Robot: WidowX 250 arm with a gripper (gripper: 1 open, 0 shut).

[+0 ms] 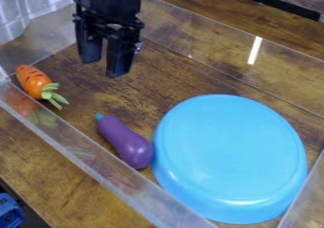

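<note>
My black gripper (105, 49) hangs over the back left of the wooden tray, its two fingers apart with nothing seen between them. Below it and to the left lies an orange toy carrot (34, 80) with green leaves. A purple toy eggplant (127, 145) lies in the front middle, beside a large upturned light-blue round object (228, 158) that fills the right front.
Clear plastic walls run along the left and front of the wooden floor (184, 76). The middle and back right of the floor are bare. A small blue object (8, 213) sits outside at the lower left corner.
</note>
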